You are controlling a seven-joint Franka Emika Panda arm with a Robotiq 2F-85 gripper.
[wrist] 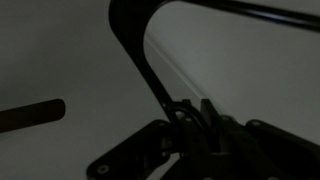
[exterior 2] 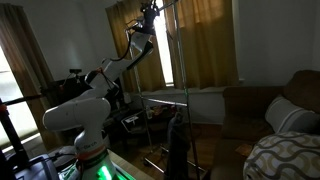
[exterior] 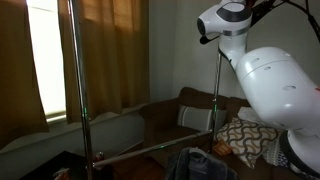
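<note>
In the dim wrist view my gripper is shut on a slim dark piece that looks like a clothes hanger (wrist: 130,40). It runs up left from the fingers, bends round, and continues to the upper right. In exterior view 2 the arm (exterior 2: 80,120) reaches up beside a clothes rack (exterior 2: 183,80), its end high near the curtains; the fingers are too small to read there. Exterior view 1 has the white arm (exterior: 270,80) at the right, with thin dark lines at the upper corner. A dark garment (exterior: 200,165) is low near the rack (exterior: 75,70).
A brown sofa (exterior: 190,115) with pillows (exterior: 245,138) stands behind the rack. Brown curtains (exterior: 110,55) flank a bright window. A dark rod with a rounded end (wrist: 30,115) shows at the left of the wrist view. The rack's low bar (exterior: 150,150) crosses the floor area.
</note>
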